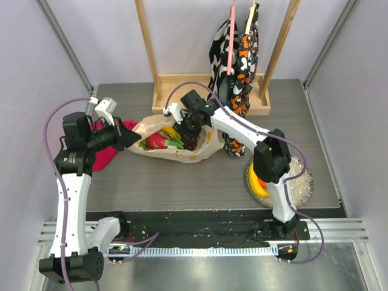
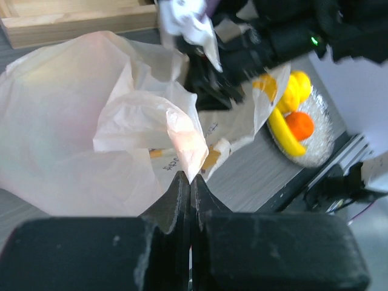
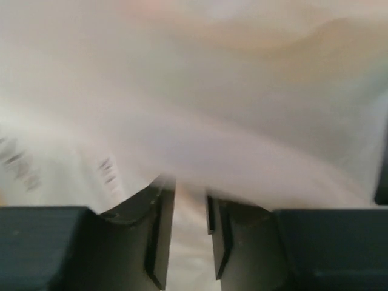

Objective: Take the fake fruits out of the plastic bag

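Observation:
My left gripper (image 1: 134,137) is shut on the left corner of the pale plastic bag (image 2: 189,139), pinched at its fingertips. Inside the bag's mouth, the top view shows a red fruit (image 1: 156,141), a yellow fruit (image 1: 171,131), green pieces (image 1: 174,143) and dark grapes (image 1: 191,145). Over these fruits is my right gripper (image 1: 187,134), its arm covering part of the opening. In the right wrist view the right fingers (image 3: 159,233) stand a narrow gap apart. Blurred bag film (image 3: 242,157) covers their tips, so I cannot tell what they grip.
A silvery plate (image 1: 301,182) at the right holds a banana (image 1: 257,185) and other fruits, partly under my right arm. A wooden rack (image 1: 160,97) with hanging patterned bags (image 1: 244,73) stands behind. Red cloth (image 1: 106,159) lies at the left; the front table is clear.

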